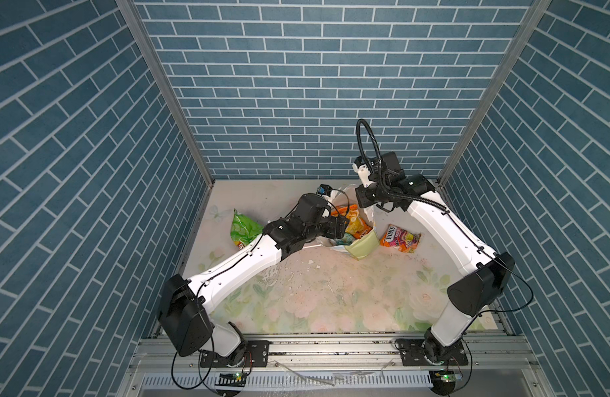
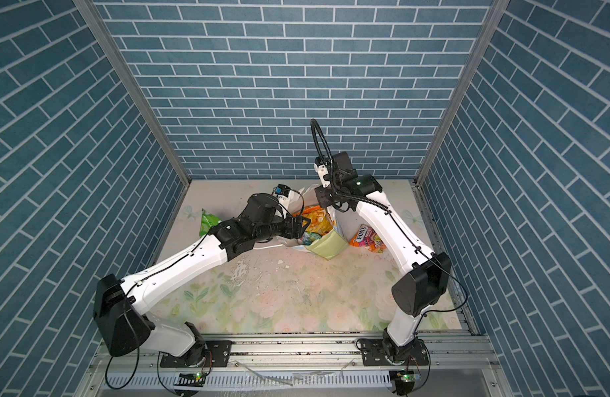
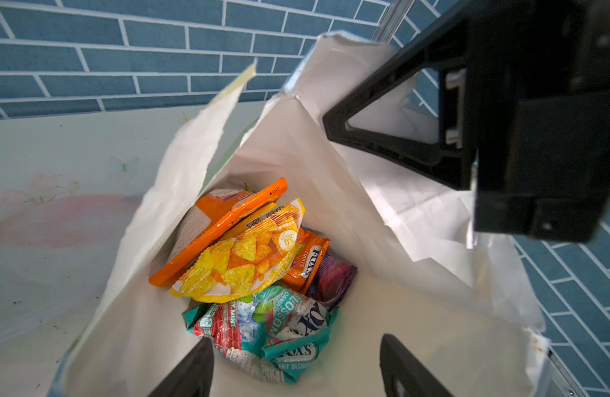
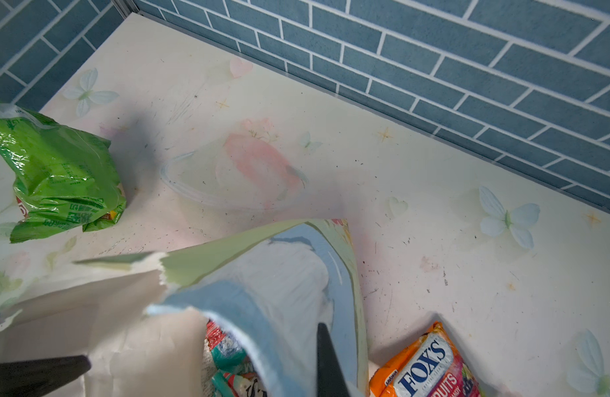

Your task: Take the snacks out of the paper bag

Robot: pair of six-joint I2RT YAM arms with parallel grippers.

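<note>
The white paper bag (image 3: pixel 410 311) stands mouth up, several snack packs inside: a yellow chip pack (image 3: pixel 242 264), an orange pack (image 3: pixel 218 225) and a teal candy pack (image 3: pixel 271 324). Over the mouth, my left gripper is open, its fingers (image 3: pixel 197 370) apart with nothing between them. My right gripper (image 1: pixel 363 197) is at the bag's right rear rim; in the left wrist view the paper runs in between its black fingers, shut on the bag's edge. Outside lie a green snack pack (image 1: pixel 244 229) at left and an orange and pink Fox's pack (image 1: pixel 400 238) at right.
The front of the floral table (image 1: pixel 318 297) is clear apart from small white scraps. Blue brick walls (image 1: pixel 318 99) enclose the back and sides. Both forearms reach inward over the table.
</note>
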